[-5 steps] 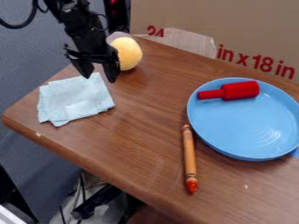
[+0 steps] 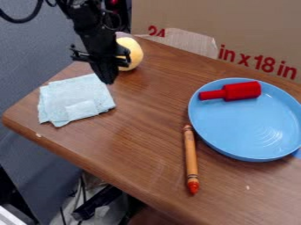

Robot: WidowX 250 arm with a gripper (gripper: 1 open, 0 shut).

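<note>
My black gripper hangs at the upper left, low over the far end of a pale folded cloth; its fingers are dark and I cannot tell whether they are apart. A yellow ball-like object sits just behind it, partly hidden. A blue plate on the right holds a red cylinder with a thin handle. An orange crayon-shaped stick with a red tip lies left of the plate.
The wooden table is clear in the middle. A cardboard box stands along the back; the table's front-left edge drops away to the floor.
My gripper has shifted slightly to the right near the cloth's far end. The objects on the table have not visibly moved.
</note>
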